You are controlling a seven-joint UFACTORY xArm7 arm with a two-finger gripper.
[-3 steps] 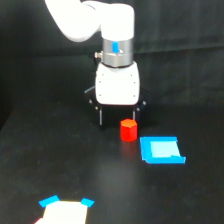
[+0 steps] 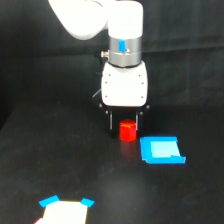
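On the black table a small red block [image 2: 128,131] stands upright, just left of a white square [image 2: 164,149] edged with blue tape. My gripper [image 2: 125,122] hangs pointing down at the block, under the white arm. Its dark fingers [image 2: 111,119] are spread apart, one to each side of the block as seen from here. Whether the fingertips are level with the block or behind and above it, I cannot tell. No contact shows between them.
At the lower left edge lies a pale square [image 2: 65,213] with blue tape at its corners, partly cut off by the frame. Bare black table surrounds these things, and a dark curtain [image 2: 40,60] hangs behind.
My gripper has moved right and a little lower, so its fingers now flank the red block in view. The block and both taped squares have stayed put.
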